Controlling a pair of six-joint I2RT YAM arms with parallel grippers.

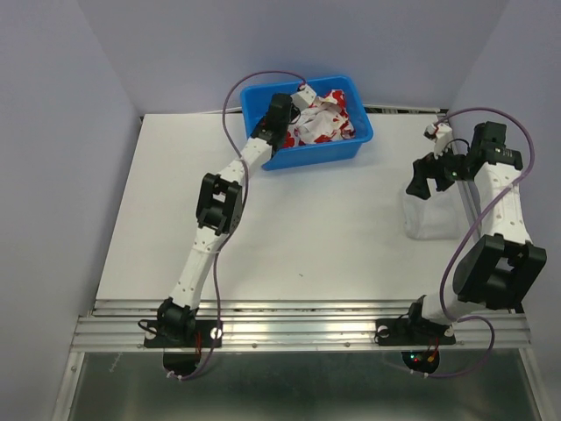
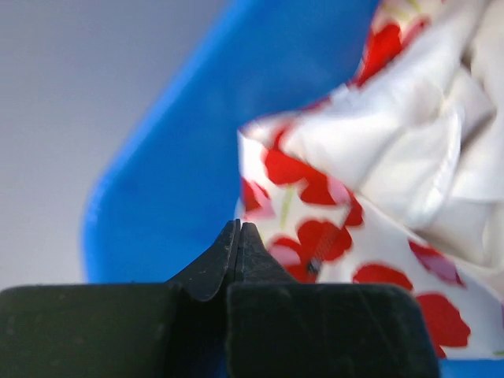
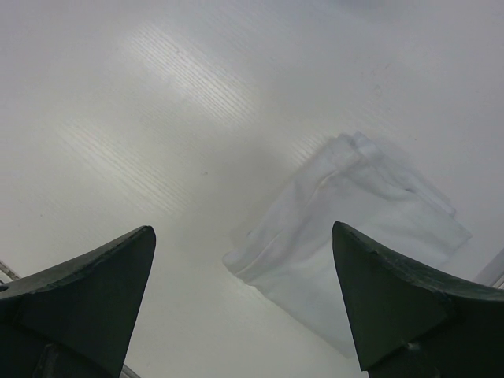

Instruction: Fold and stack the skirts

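Observation:
Inside the blue bin [image 1: 320, 154], white skirts with red flowers [image 1: 326, 123] lie in a crumpled heap. My left gripper is down in the bin at the heap's left side, shut, its tips against or just over the flowered cloth [image 2: 303, 209]; no cloth shows between them. A folded white skirt [image 1: 434, 216] lies flat on the right of the table. Above it hangs my right gripper, open and empty, with the folded white cloth [image 3: 346, 213] below and between its fingers in the right wrist view.
The white table [image 1: 302, 228] is bare in the middle and on the left. The bin's blue wall [image 2: 185, 110] rises close beside my left gripper. A purple cable [image 1: 246, 180] loops along the left arm, another [image 1: 469, 235] along the right.

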